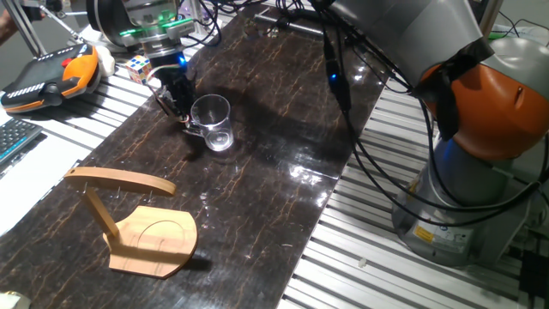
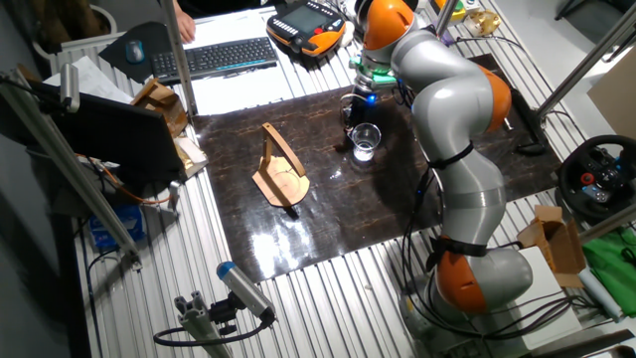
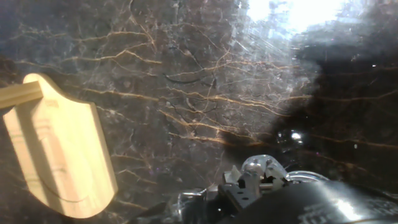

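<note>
A clear glass mug (image 1: 212, 123) is at the far part of the dark table in exterior view 1, leaning slightly, its handle toward my gripper (image 1: 187, 127). The fingers appear shut on that handle, though the contact is small and partly hidden. Exterior view 2 shows the mug (image 2: 365, 143) just right of the gripper (image 2: 350, 132). Along the bottom of the wrist view, clear curved glass of the mug (image 3: 264, 164) shows by the gripper's dark metal parts. A wooden stand (image 1: 151, 241) with a flat base and curved upper arm occupies the near left of the table.
Bare dark tabletop (image 1: 257, 202) lies between the mug and the table's right edge. An orange-and-black teach pendant (image 1: 53, 77) and a small coloured cube (image 1: 138, 69) sit beyond the left edge. Black cables (image 1: 352, 142) hang from the arm near the right edge.
</note>
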